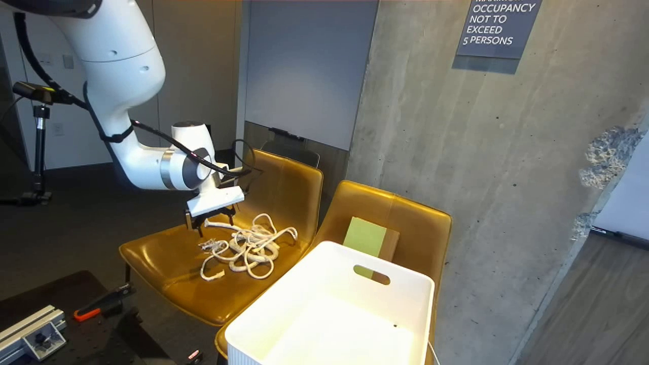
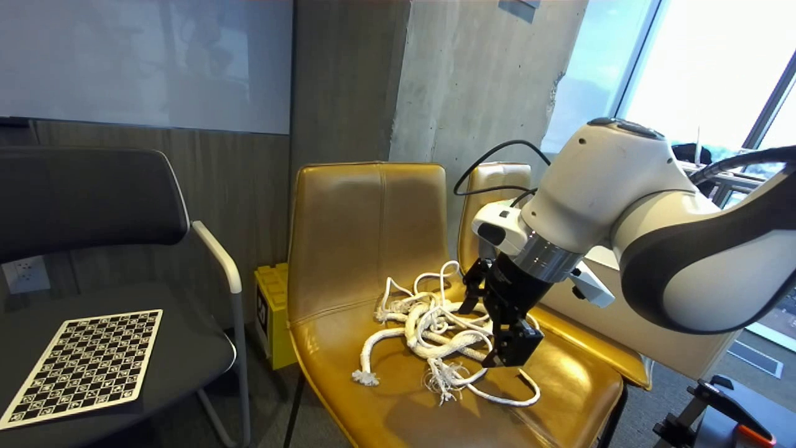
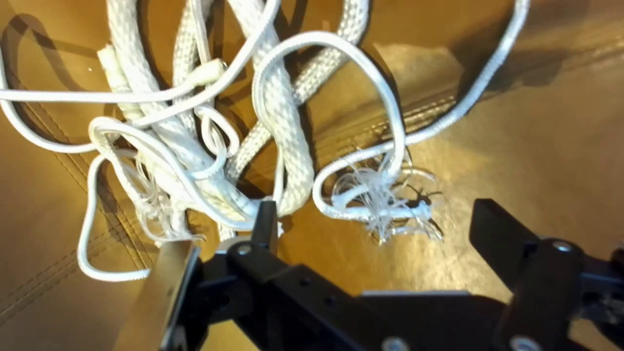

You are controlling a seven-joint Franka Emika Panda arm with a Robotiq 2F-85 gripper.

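Note:
White ropes (image 1: 252, 246), thick braided ones and thinner cords with frayed ends, lie in a loose tangle on the tan chair seat (image 2: 418, 418). In the wrist view the ropes (image 3: 281, 117) fill the upper left and middle, with a frayed end (image 3: 383, 202) showing beyond the gap between the fingers. My gripper points down over the tangle, its fingers wide apart and nothing held. Seen in exterior view 2, the gripper (image 2: 489, 336) overlaps the right part of the pile; whether a finger touches rope, I cannot tell.
A white bin (image 1: 328, 304) with a handle slot sits on the second tan chair (image 1: 395, 210), to the right of the ropes in exterior view 1. Behind it leans a green and brown panel (image 1: 365, 236). A dark chair (image 2: 171, 358) holds a checkered board (image 2: 89, 362).

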